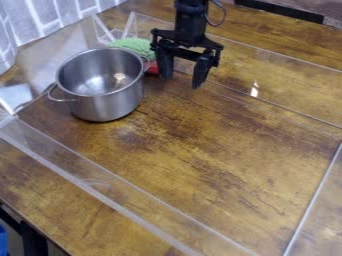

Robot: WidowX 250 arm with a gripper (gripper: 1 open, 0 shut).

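Observation:
My black gripper [183, 62] hangs at the upper middle, its two dark fingers spread apart above the wooden table. Just left of it, a small red object [152, 69] and a green item [131, 47] lie behind a steel pot [98, 95]. Nothing is between the fingers.
The wooden table [201, 180] is bare across the middle, right and front. Clear plastic walls run along the left and right sides. A light crumpled item [16, 93] sits at the far left edge.

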